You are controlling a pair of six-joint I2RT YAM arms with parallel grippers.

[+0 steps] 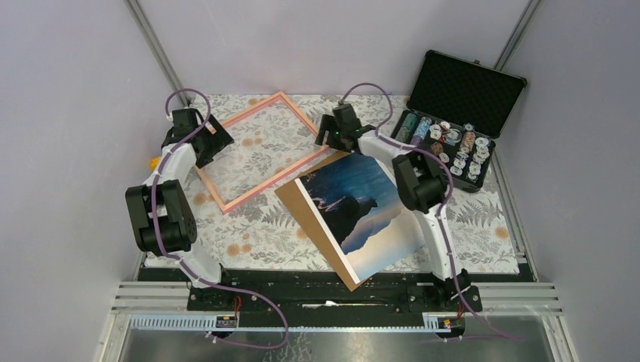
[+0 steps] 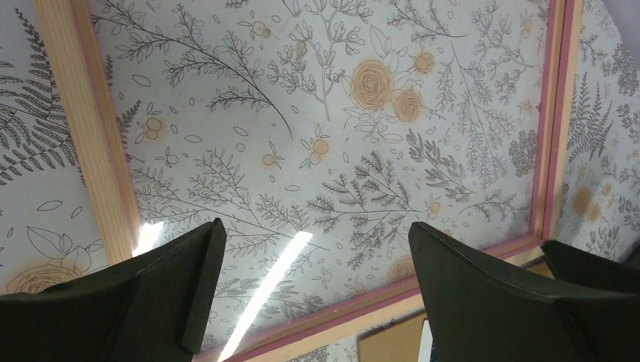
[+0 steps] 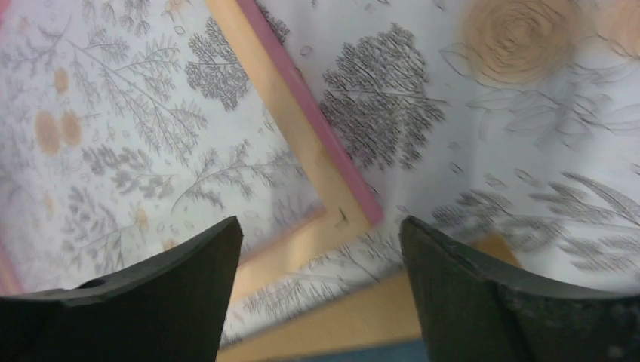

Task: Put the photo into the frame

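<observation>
A wooden frame [image 1: 264, 182] with pink edging lies on the floral mat at centre left. The photo [image 1: 358, 211], a blue sea and cliff picture, lies on a brown board [image 1: 298, 208] at front centre. My left gripper [image 1: 213, 132] is open over the frame's left side; the left wrist view shows nothing between its fingers. My right gripper [image 1: 326, 130] hangs over the frame's right corner [image 3: 341, 219], its fingers apart with the frame's corner visible between them; the right wrist view is blurred.
An open black case [image 1: 472, 87] with chips stands at the back right, partly under the right arm. Floral mat [image 1: 249, 245] is bare at the front left and right.
</observation>
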